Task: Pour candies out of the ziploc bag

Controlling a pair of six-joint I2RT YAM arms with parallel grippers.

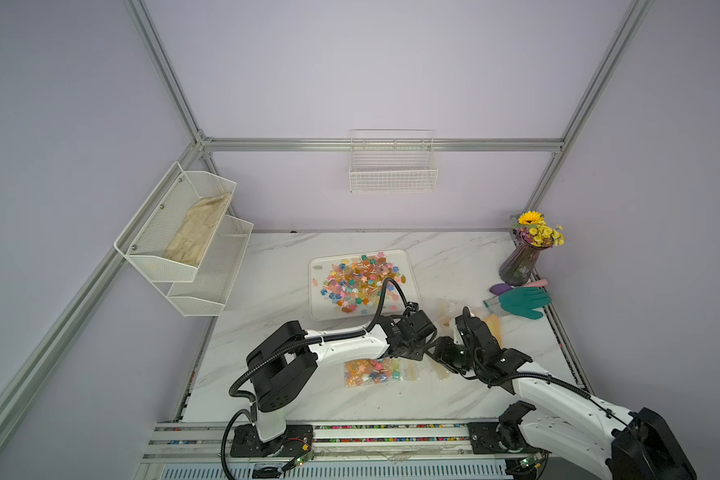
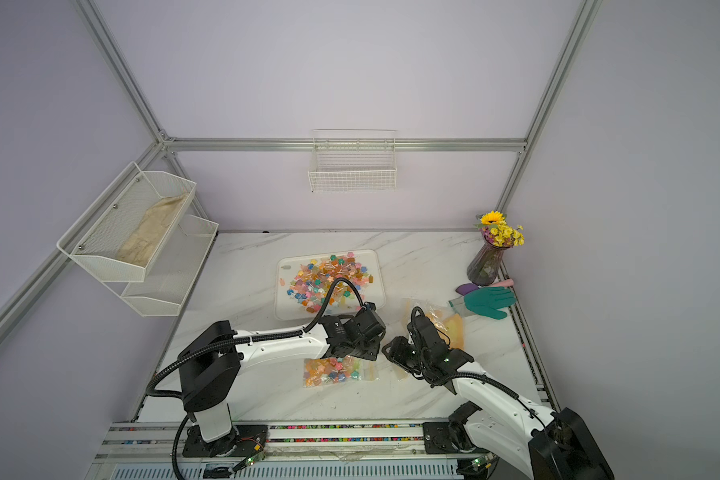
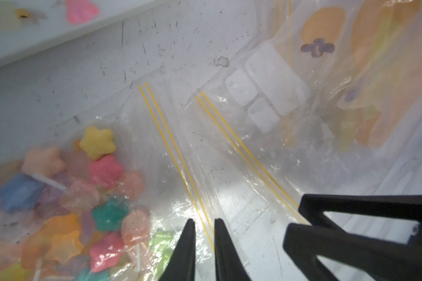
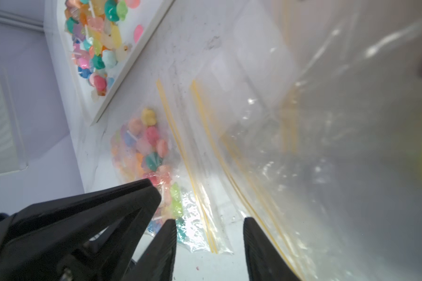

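Observation:
A clear ziploc bag point(image 3: 98, 201) of colorful candies lies flat on the table, its yellow-striped mouth toward the right. My left gripper is over that mouth; its fingers point(image 3: 185, 257) stand a small gap apart, with the zip strip visible behind. Close by, my right gripper is open above the table between this bag and a second clear bag. Nothing shows between its fingers. In the top views the arms hide part of the bag. A white tray point(image 1: 320, 313) behind it holds many loose candies.
The second clear bag point(image 3: 267, 154), with orange patterns and white labels, lies to the right, partly under my right arm. A flower vase point(image 1: 521, 262) and a teal glove point(image 1: 525, 302) stand and lie at the right edge. The left side of the table is clear.

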